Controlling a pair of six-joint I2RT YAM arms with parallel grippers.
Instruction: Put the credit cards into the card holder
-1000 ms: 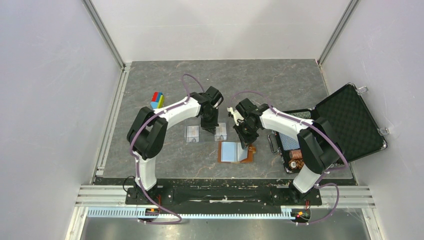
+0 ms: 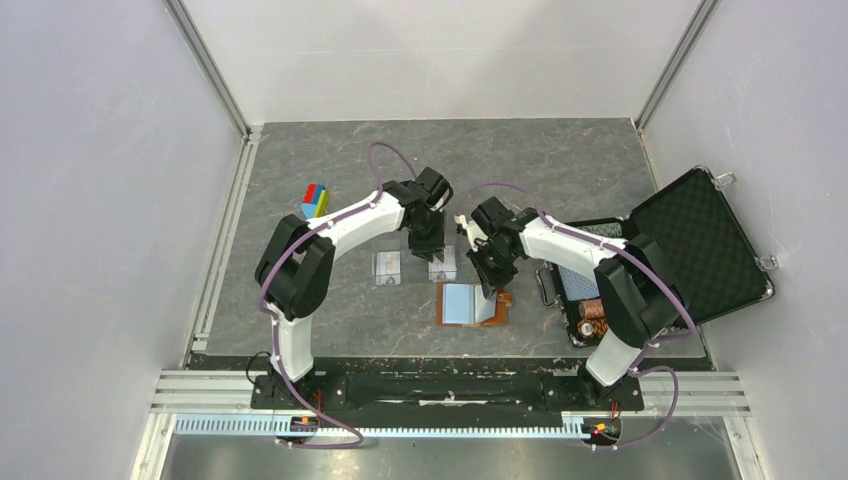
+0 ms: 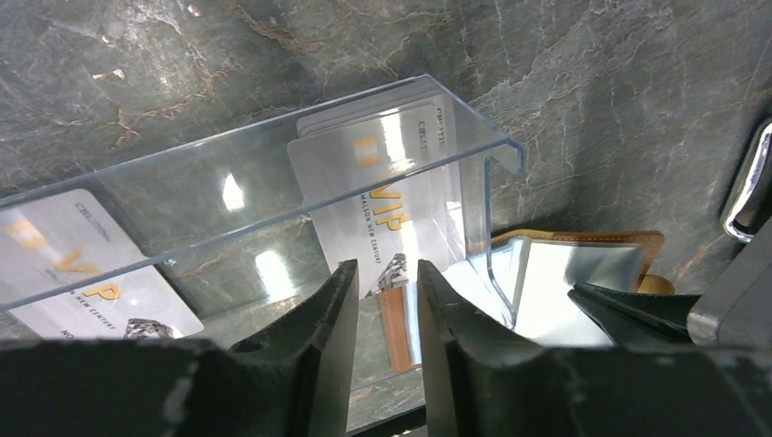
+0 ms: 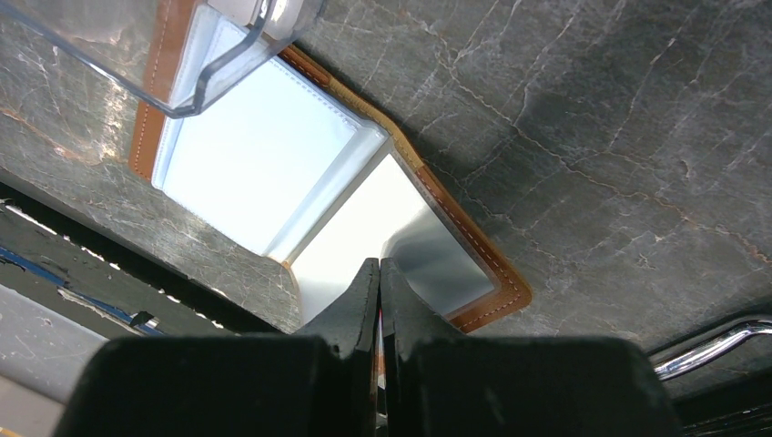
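White and grey VIP cards stand in a clear plastic stand: a stack at its right end and more cards at its left. My left gripper is part open in front of the right stack, with a gap between its fingers and no card clearly gripped. The brown card holder lies spread on the table, its clear sleeves showing. Over its right-hand page my right gripper is shut, fingertips against the page; whether a thin edge is pinched I cannot tell.
An open black case occupies the right side, its metal handle near the card holder. Colored blocks sit at the far left. The stand's lower edge overhangs the holder's left part in the right wrist view. The back of the table is clear.
My left gripper has shifted slightly to the right by the right stack. Compared with about a second ago, the stand and its cards sit slightly farther right. The right arm and card holder look unmoved.
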